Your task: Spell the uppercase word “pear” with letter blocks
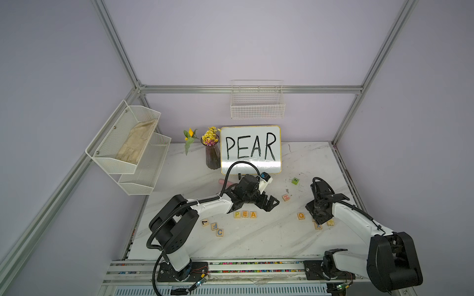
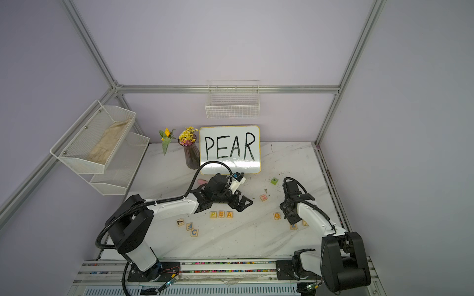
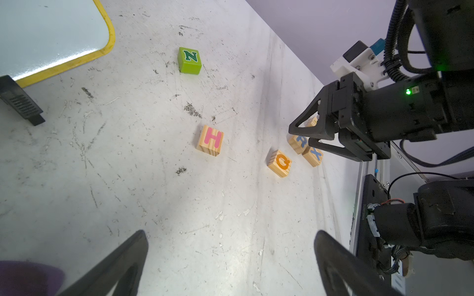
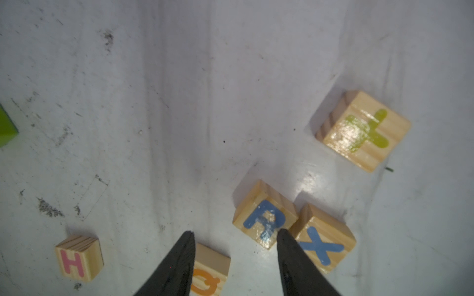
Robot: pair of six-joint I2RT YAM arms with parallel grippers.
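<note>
In the top left view the P block (image 1: 237, 214), E block (image 1: 245, 214) and A block (image 1: 253, 214) stand in a row on the table. A blue R block (image 4: 265, 217) touches an X block (image 4: 323, 241) in the right wrist view. Above these hangs my right gripper, its fingers apart with nothing gripped; the R block lies beyond the gap, near the right fingertip. My left gripper is open over bare table, right of and behind the row. Behind everything, a whiteboard (image 1: 250, 167) reads PEAR.
Near the right gripper lie a Q block (image 3: 280, 163), an H block (image 3: 210, 140) and a yellow-green lettered block (image 4: 363, 130). A green N block (image 3: 189, 60) sits farther back. Several blocks, including a C block (image 1: 219, 232), lie front left. Table right of the A block is clear.
</note>
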